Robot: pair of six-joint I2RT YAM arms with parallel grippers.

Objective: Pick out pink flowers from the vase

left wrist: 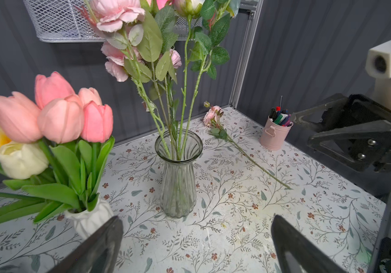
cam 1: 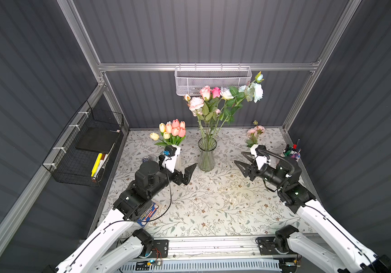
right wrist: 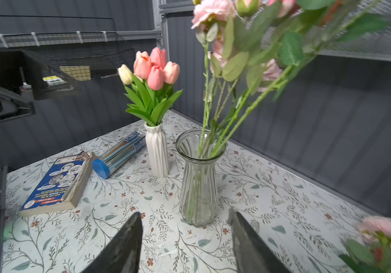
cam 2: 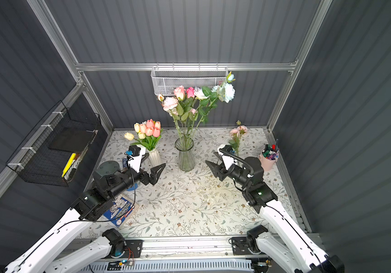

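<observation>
A clear ribbed glass vase (cam 1: 206,157) stands upright at the middle back of the table. Tall stems rise from it, bearing a large pale pink bloom (cam 1: 196,103), a pink rose (cam 1: 205,92), a hot pink flower (cam 1: 215,92) and white flowers (cam 1: 255,92). One pink-flowered stem (left wrist: 259,164) lies flat on the table to the vase's right. Left of and in front of the vase, my left gripper (cam 1: 189,175) is open and empty. My right gripper (cam 1: 242,166) hangs over the table to the vase's right, also open, its fingers apart with nothing between them.
A white vase (right wrist: 157,150) of pink and cream tulips (left wrist: 59,118) is left of the glass vase. A blue-capped tube (right wrist: 118,154) and a book (right wrist: 59,182) lie at the left. A pink pen cup (cam 2: 268,161) stands far right. The front middle table is clear.
</observation>
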